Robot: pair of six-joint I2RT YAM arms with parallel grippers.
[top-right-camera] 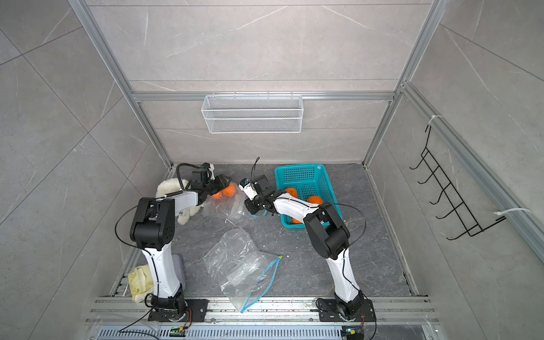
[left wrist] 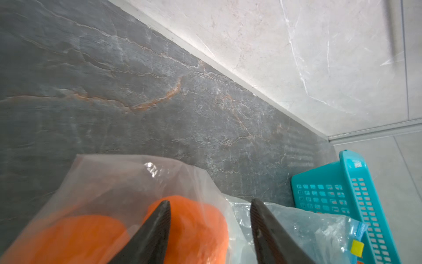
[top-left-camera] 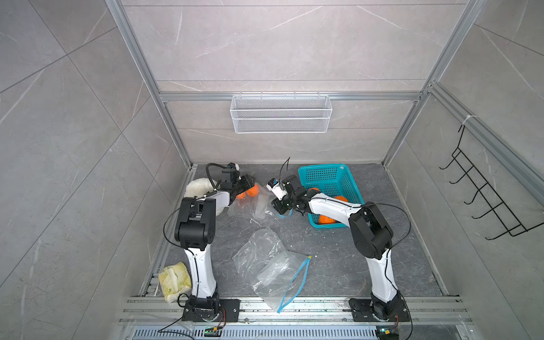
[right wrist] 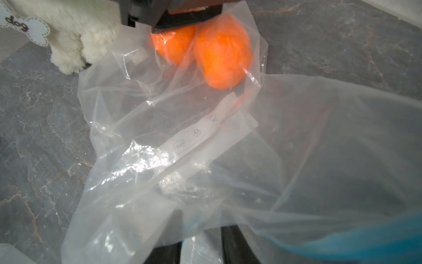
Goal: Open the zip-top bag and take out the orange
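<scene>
A clear zip-top bag [right wrist: 131, 110] with a blue band [right wrist: 364, 242] lies at the back left. Inside it are two oranges [right wrist: 224, 52], grouped at the end away from the band. My left gripper stands open over the oranges' end, its fingers [left wrist: 156, 233] apart above the film; an orange [left wrist: 189, 224] shows beneath them. At the band end is my right gripper, its fingers [right wrist: 237, 244] apart. The film hides part of one finger there; whether the fingers are inside the bag's mouth, I cannot tell.
A teal basket [top-left-camera: 352, 184] holding several oranges stands behind the right arm. An empty clear bag [top-left-camera: 272, 263] lies at the front. A white plush dog [right wrist: 79, 30] sits left of the filled bag. The table's right side is clear.
</scene>
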